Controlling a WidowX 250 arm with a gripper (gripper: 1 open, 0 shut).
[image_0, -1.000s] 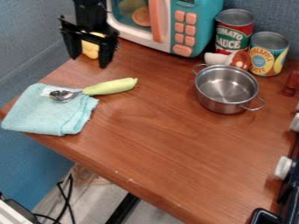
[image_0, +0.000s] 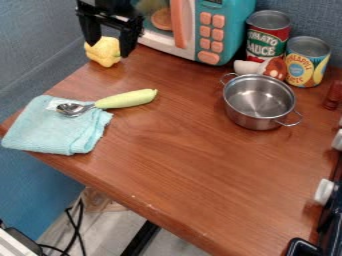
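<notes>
My black gripper (image_0: 110, 36) is at the top left, just above a small yellow object (image_0: 103, 52) on the back-left of the wooden table. Its fingers look apart; whether they touch the yellow object I cannot tell. A spoon with a pale yellow-green handle (image_0: 124, 99) lies on a folded light blue cloth (image_0: 56, 134). A steel pot (image_0: 258, 101) stands on the right.
A toy microwave (image_0: 211, 35) stands at the back, beside two cans, tomato sauce (image_0: 266, 37) and another (image_0: 306, 64). Small items lie by them, and a black appliance (image_0: 309, 246) is at the right edge. The middle and front are clear.
My gripper has moved up and slightly to the right over the last second, uncovering more of the yellow object.
</notes>
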